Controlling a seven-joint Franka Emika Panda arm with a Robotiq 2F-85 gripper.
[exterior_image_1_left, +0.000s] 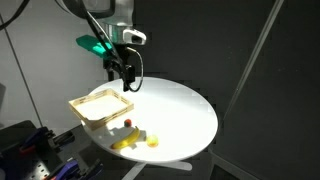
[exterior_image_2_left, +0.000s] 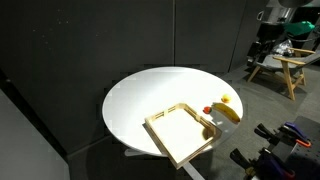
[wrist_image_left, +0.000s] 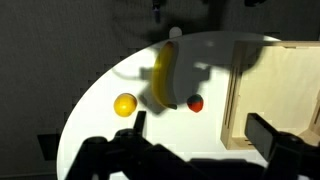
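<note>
My gripper (exterior_image_1_left: 119, 78) hangs high above the near-left side of the white table, open with nothing between its fingers. In the wrist view the two dark fingers (wrist_image_left: 258, 130) stand wide apart along the lower edge. A yellow banana (wrist_image_left: 162, 75) lies on the table, with a round orange-yellow fruit (wrist_image_left: 125, 104) to its left. The small red fruit (wrist_image_left: 195, 102) rests between the banana and a shallow wooden tray (wrist_image_left: 232, 95). In the second exterior view the tray (exterior_image_2_left: 164, 143) looks largely empty, apart from a tan patch near its right corner.
The oval white table (exterior_image_1_left: 185, 115) has wide clear space on its far side. Dark equipment (exterior_image_2_left: 262, 160) stands beside the near edge. A wooden chair (exterior_image_2_left: 285, 72) is off to the right in the second exterior view.
</note>
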